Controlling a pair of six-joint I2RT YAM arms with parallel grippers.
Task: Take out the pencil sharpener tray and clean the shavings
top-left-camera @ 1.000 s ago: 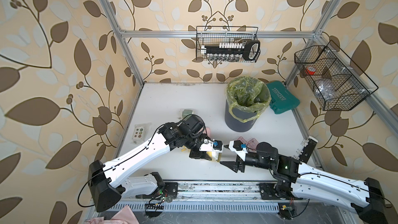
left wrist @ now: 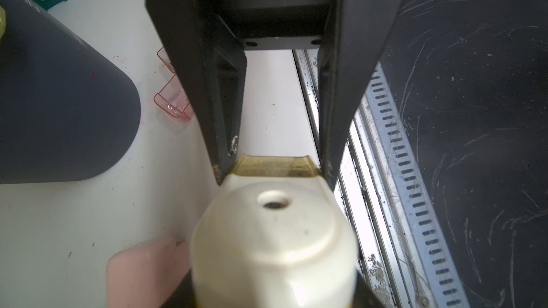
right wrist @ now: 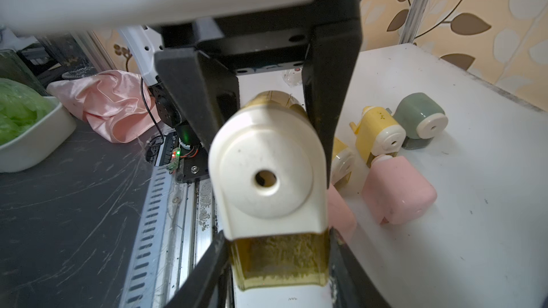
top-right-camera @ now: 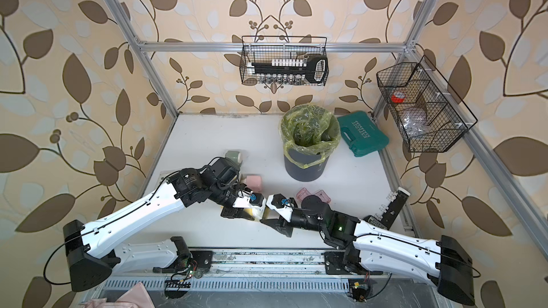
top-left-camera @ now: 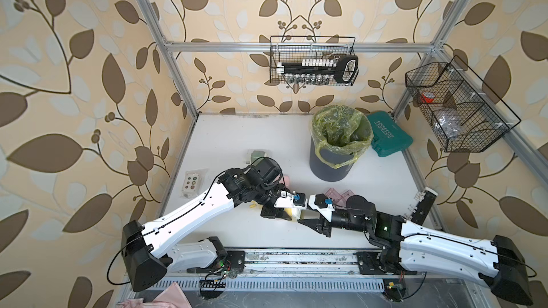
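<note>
In the right wrist view a cream pencil sharpener [right wrist: 268,165] with a round hole and a see-through amber tray [right wrist: 278,253] is held upright between the two grippers. My left gripper [top-left-camera: 291,211] is shut on it. My right gripper [top-left-camera: 308,219] reaches in from the right, its fingers around the tray end; whether they touch it is unclear. More sharpeners stand on the white table: pink [right wrist: 399,191], yellow [right wrist: 374,131] and green [right wrist: 419,114].
A dark bin [top-left-camera: 331,168] with a yellow liner stands behind the grippers, beside a green case [top-left-camera: 391,134]. Pink clear parts [left wrist: 171,94] lie on the table. Wire baskets [top-left-camera: 462,114] hang on the walls. The table's back left is clear.
My right gripper has moved left toward the sharpener and slightly up over the last second. The left arm shows no visible change.
</note>
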